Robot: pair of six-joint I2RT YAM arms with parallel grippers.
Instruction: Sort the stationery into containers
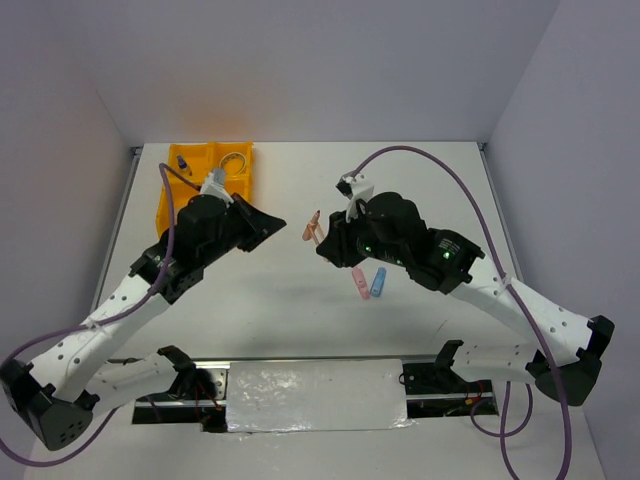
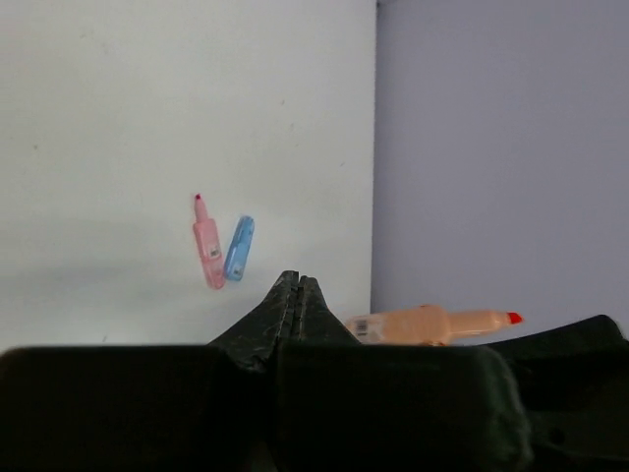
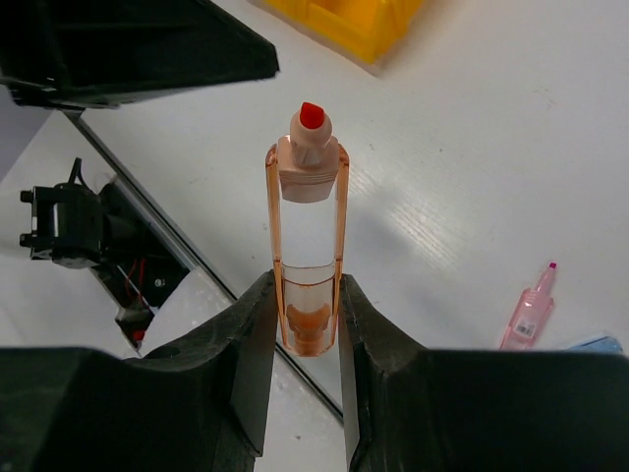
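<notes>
In the top view my left gripper (image 1: 282,223) hangs left of centre, its fingers closed tip to tip with nothing between them. The left wrist view shows the same closed fingers (image 2: 285,305), with the orange highlighter (image 2: 423,323) outside them to the right. My right gripper is shut on that highlighter's orange clear end; the red tip points away from the fingers. On the table lie a pink highlighter (image 1: 360,282) and a blue pen-like piece (image 1: 378,281), side by side, right of centre.
An orange divided container (image 1: 197,158) stands at the back left, holding a yellow ring (image 1: 233,163) and a small dark item (image 1: 183,164); the left arm covers part of it. The table's back middle and right are bare. Walls rise on both sides.
</notes>
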